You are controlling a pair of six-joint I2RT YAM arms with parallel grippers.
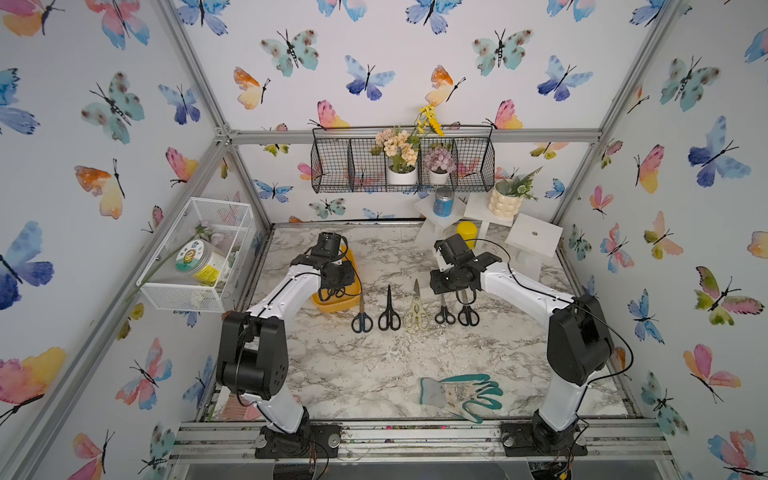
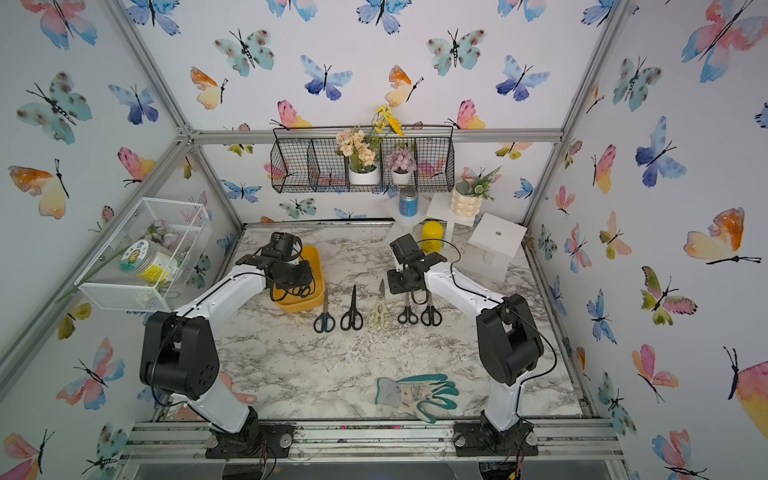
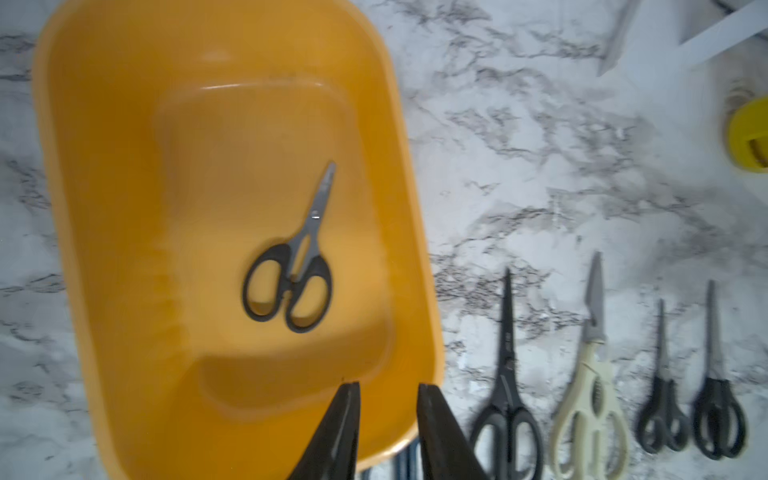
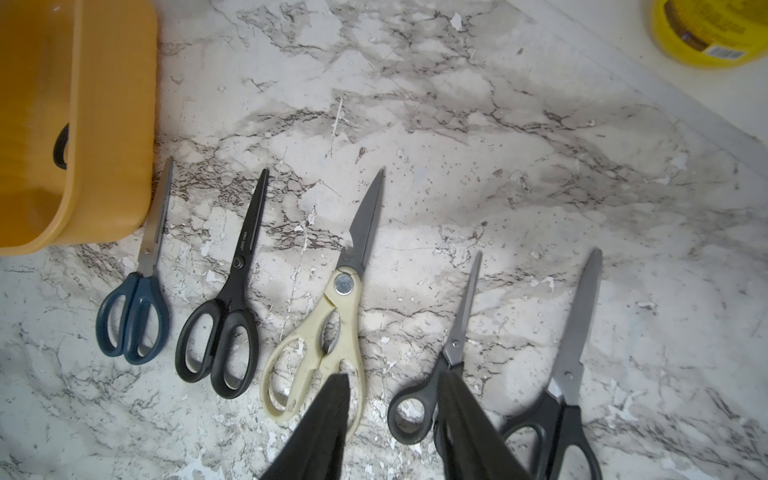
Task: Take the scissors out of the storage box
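Observation:
The yellow storage box [image 3: 64, 264] lies at the left of the table, one pair of black-handled scissors [image 3: 312, 224] on its floor. My left gripper hangs over the box, fingers apart and empty. Outside, to its right, several scissors lie in a row, including blue [image 4: 134, 312], black [image 4: 232, 296], and cream [image 4: 344, 296] pairs. My right gripper is above the right end of this row, open with nothing between its fingers.
White stands [image 1: 532, 236] with a can, a planter and a yellow container [image 2: 433, 236] fill the back right. A glove [image 1: 460, 396] lies at the front. A white wire basket [image 2: 144, 240] hangs on the left wall.

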